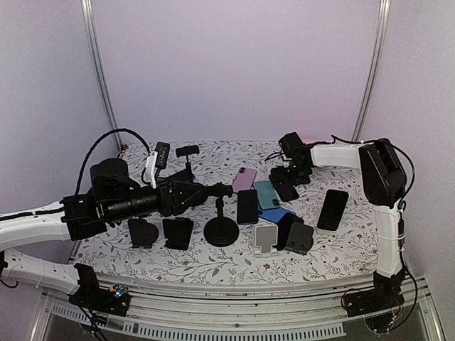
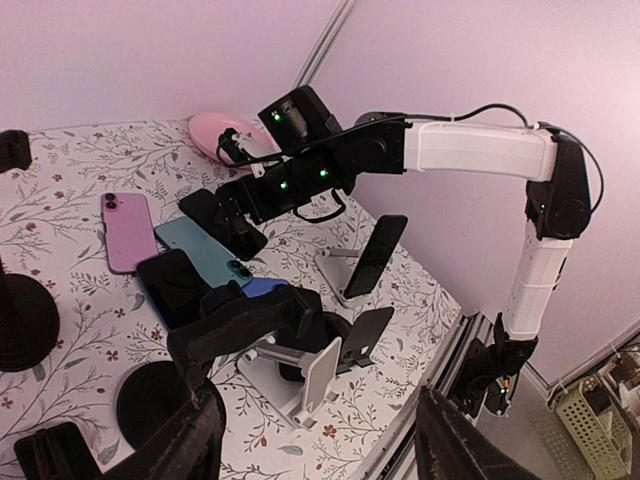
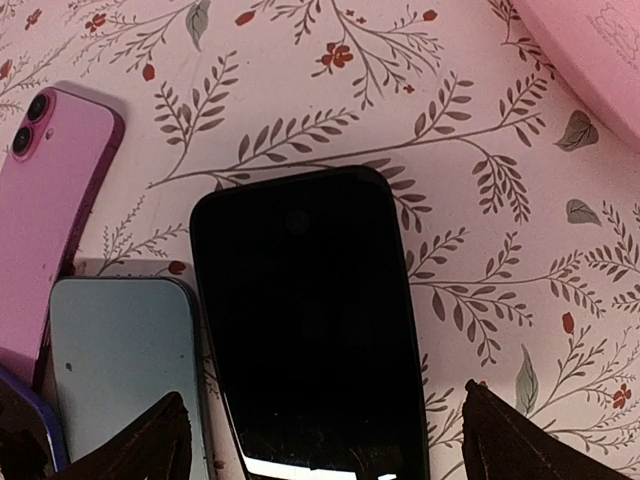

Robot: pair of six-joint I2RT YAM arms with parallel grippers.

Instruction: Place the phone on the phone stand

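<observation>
A black phone (image 1: 286, 192) lies flat on the patterned tablecloth toward the back right. Right above it is my right gripper (image 1: 290, 172); in the right wrist view its open fingers (image 3: 140, 445) stand on either side of the phone (image 3: 310, 320), nothing gripped. My left gripper is open and empty, close to the head (image 2: 240, 325) of a tall black phone stand (image 1: 221, 231). Further stands include a white one (image 1: 266, 238) and a dark one (image 1: 299, 239). A black phone (image 2: 380, 252) leans on a silver stand at the right.
Left of the black phone lie a teal phone (image 1: 266, 195), a purple phone (image 1: 244, 178), another black phone (image 1: 247, 207) and a blue one (image 1: 275, 214). Black stands (image 1: 178, 233) stand at the left. A pink plate (image 2: 230, 138) sits behind the right gripper.
</observation>
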